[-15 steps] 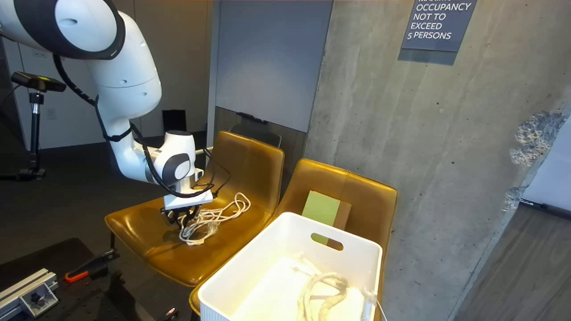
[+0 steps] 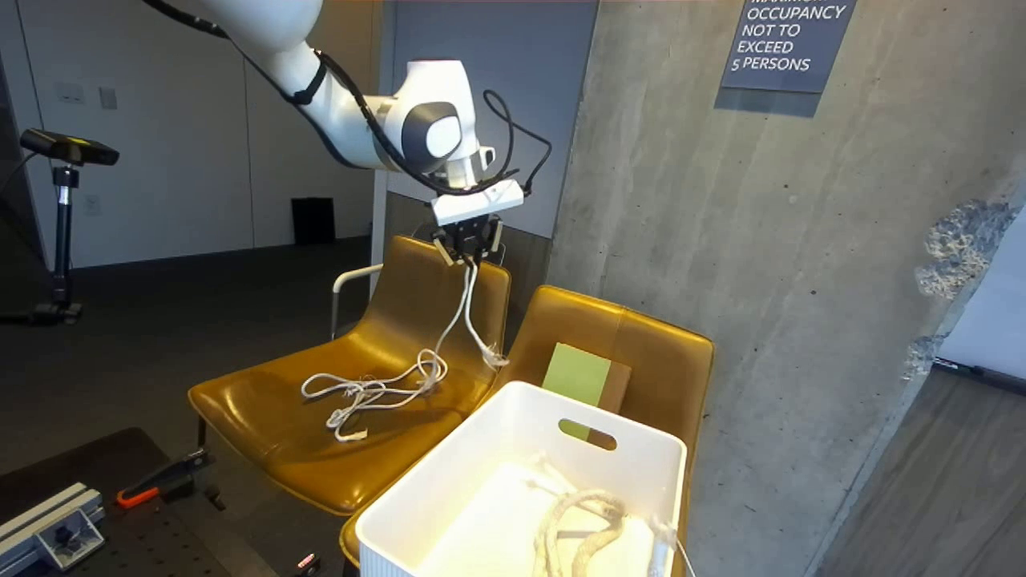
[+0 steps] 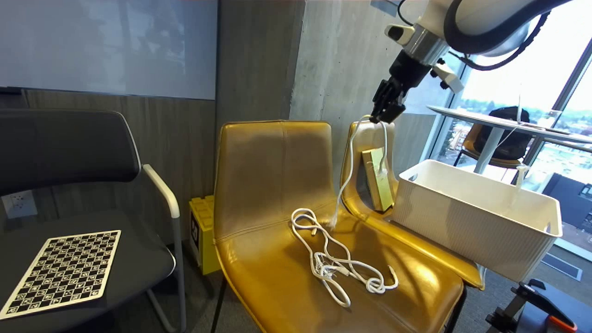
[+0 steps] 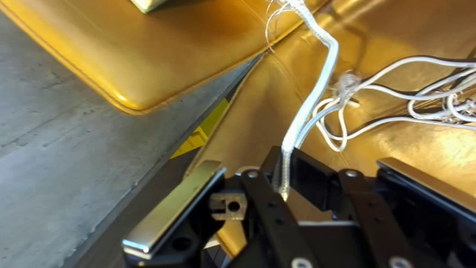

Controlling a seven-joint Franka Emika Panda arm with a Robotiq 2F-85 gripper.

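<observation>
High above the tan chair, my gripper (image 2: 468,258) is shut on a white rope (image 2: 467,300). Two strands hang from the fingers: the shorter ends in a frayed tip, and the longer drops towards the seat. More white rope (image 3: 327,261) lies in loose loops on the seat; whether all of it is one piece with the held strand, I cannot tell. In the wrist view the pinched rope (image 4: 314,96) runs out from between the dark fingers. To the right in exterior view 1 stands a white bin (image 2: 433,466), with a thicker pale rope (image 2: 577,519) inside.
The bin rests on a second tan chair (image 2: 664,351), against whose back a green and brown block (image 2: 577,373) leans. Behind these chairs is a concrete wall (image 2: 769,288). A dark chair (image 3: 61,150) with a checkered board (image 3: 64,272) stands at the left in exterior view 2.
My arm has risen from the seat and moved right towards the bin side. Rope now hangs from the gripper, while other loops stay on the seat. The bin has not moved.
</observation>
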